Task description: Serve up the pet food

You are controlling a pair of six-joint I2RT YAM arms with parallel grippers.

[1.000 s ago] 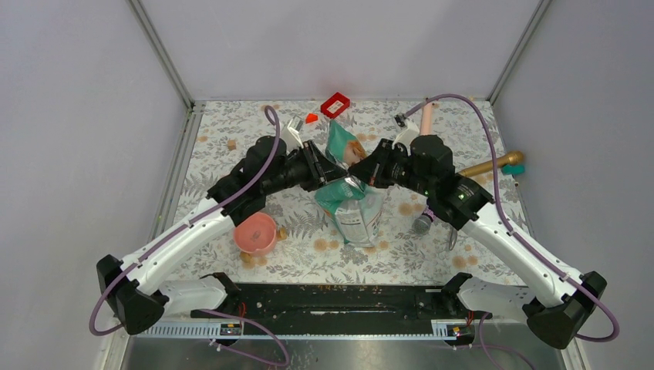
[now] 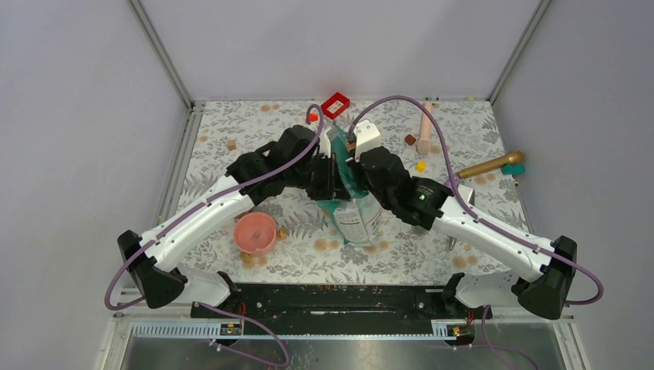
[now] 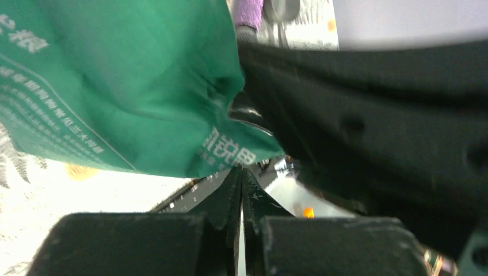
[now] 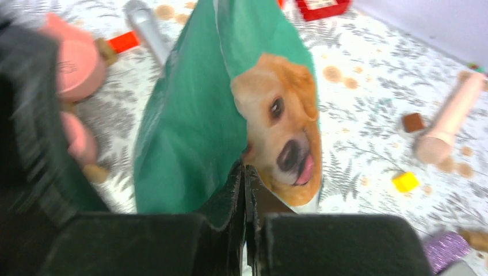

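Note:
The green pet food bag [image 2: 355, 220], with a dog's face on it [image 4: 276, 115], stands mid-table with its creased top between my grippers. In the left wrist view the green bag [image 3: 115, 98] fills the upper left, close beyond my shut left gripper. In the right wrist view my right gripper is shut against the bag's front; whether any of the film is pinched is hidden. A pink bowl [image 2: 254, 231] sits at the front left of the bag.
A red box [image 2: 336, 105] is at the back. A pink cylinder [image 2: 425, 129], a gold-handled tool [image 2: 482, 166] and small blocks lie to the right. Metal utensils lie partly under the right arm. The left table area is fairly clear.
Both arms have swung inward around the bag's top, the left moving right and the right moving left and up in the top view, with the wrists now turned more over the bag.

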